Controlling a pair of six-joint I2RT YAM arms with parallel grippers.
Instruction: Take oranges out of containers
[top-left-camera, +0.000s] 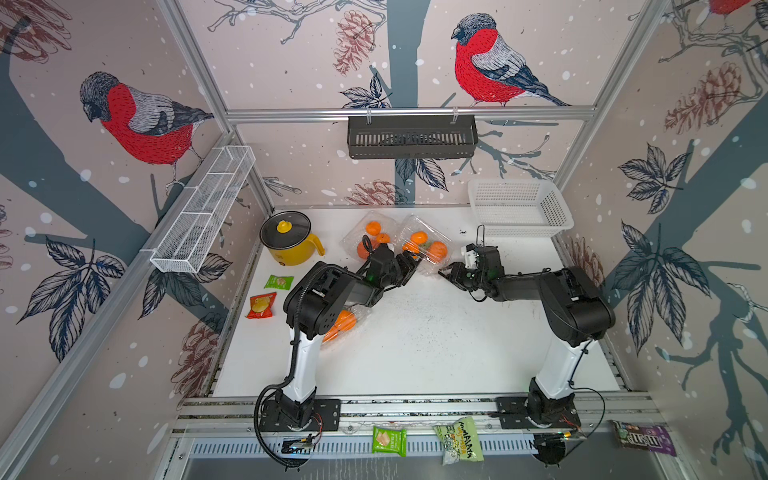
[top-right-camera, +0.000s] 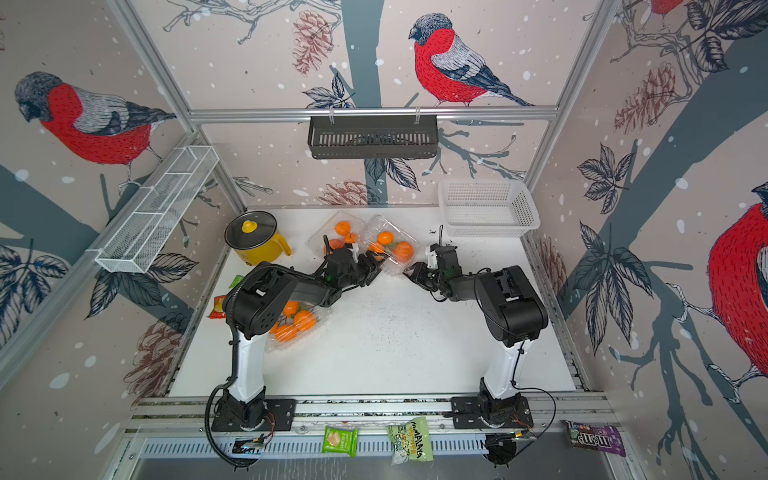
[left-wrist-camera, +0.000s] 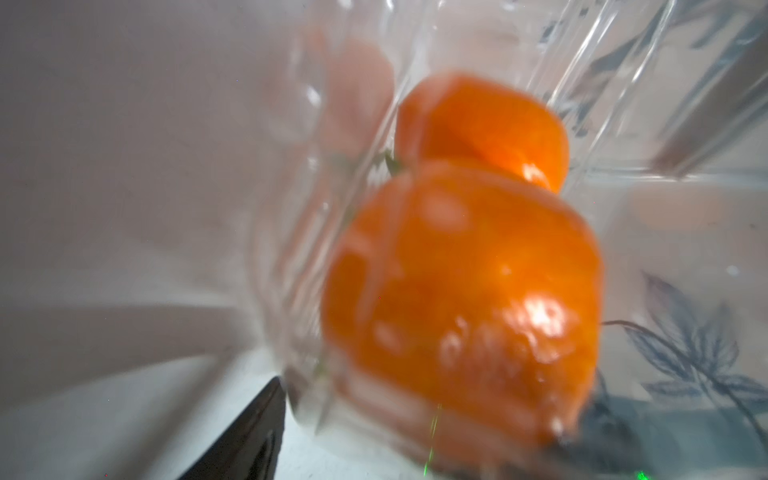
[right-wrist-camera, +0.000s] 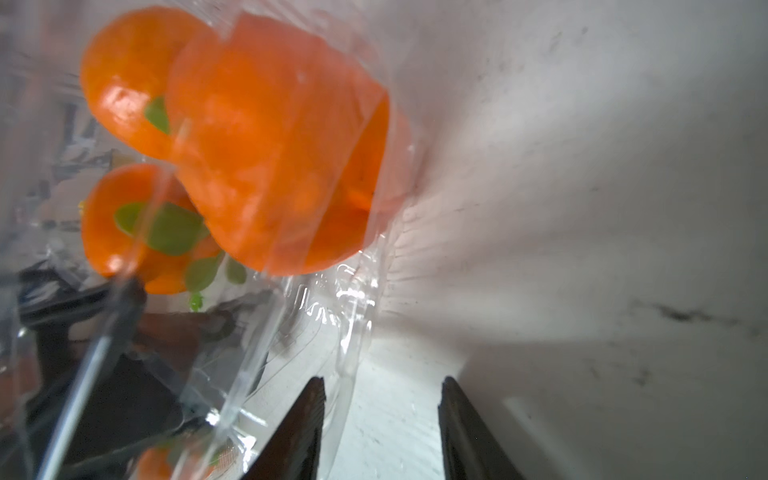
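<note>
Three clear containers hold oranges: one at back centre-left (top-left-camera: 352, 234), one beside it to the right (top-left-camera: 421, 225), another (top-right-camera: 321, 324) behind my left arm. My left gripper (top-left-camera: 408, 268) is at the front left of the middle container; in its wrist view an orange (left-wrist-camera: 460, 296) fills the centre behind clear plastic, with one dark finger at lower left, so its opening is unclear. My right gripper stands open, with a clear plastic edge seen between its fingers, low at that container's right front side, where oranges (right-wrist-camera: 272, 144) show through the plastic.
A white basket (top-left-camera: 520, 228) stands at back right, a yellow pot (top-left-camera: 288, 248) at back left with small snack packets (top-left-camera: 261, 305) before it. The front centre of the table is clear.
</note>
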